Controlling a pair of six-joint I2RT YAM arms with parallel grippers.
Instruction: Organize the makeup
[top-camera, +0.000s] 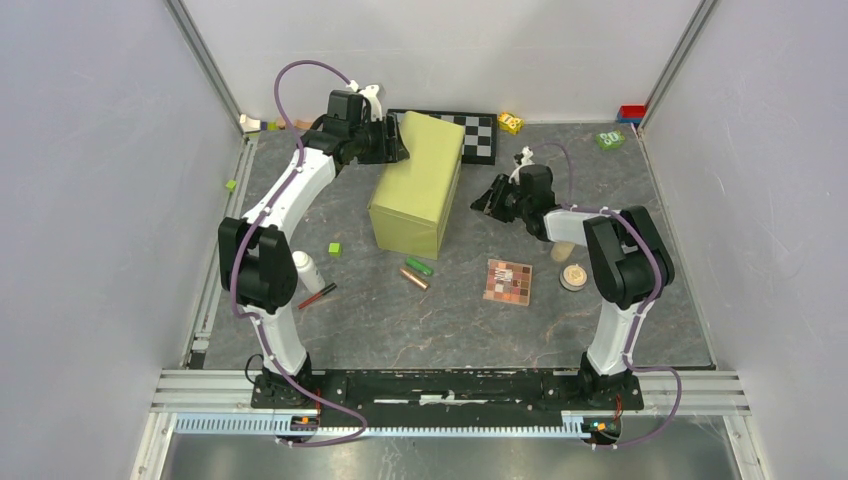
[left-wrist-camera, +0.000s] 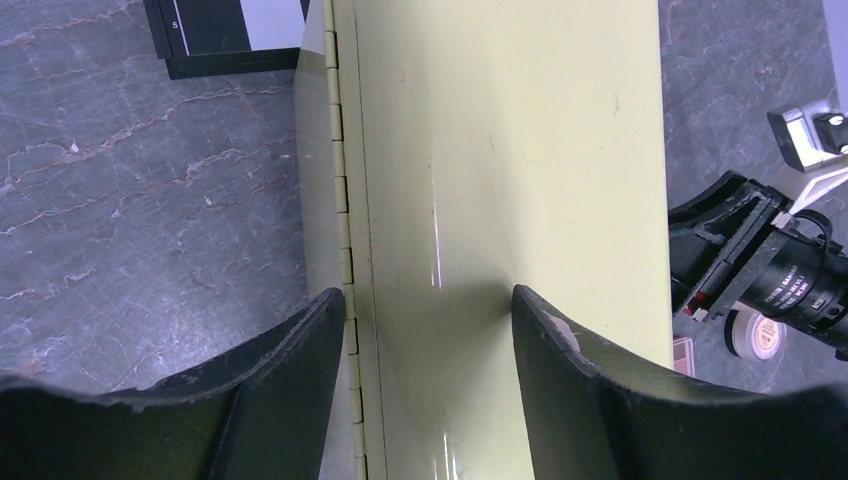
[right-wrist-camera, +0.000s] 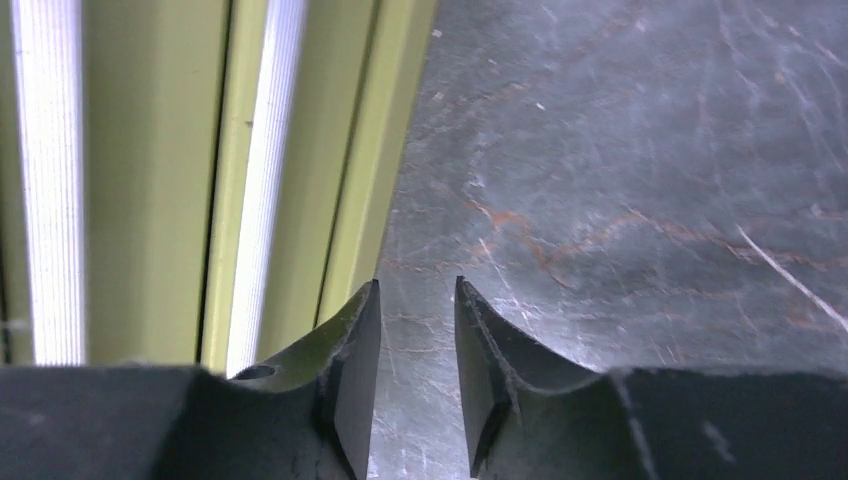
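Note:
A pale yellow box cabinet stands in the middle of the table, its hinged edge along the left in the left wrist view. My left gripper rests over its top left, fingers apart on the lid with nothing clearly held. My right gripper stands just right of the cabinet, part open and empty, beside the yellow front and its pale metal strips. An eyeshadow palette, a round compact, a green tube, a copper tube, a white bottle and a pencil lie around.
A checkerboard case lies behind the cabinet. A green cube sits to its left; small coloured items stand along the back edge. The front middle of the table is clear.

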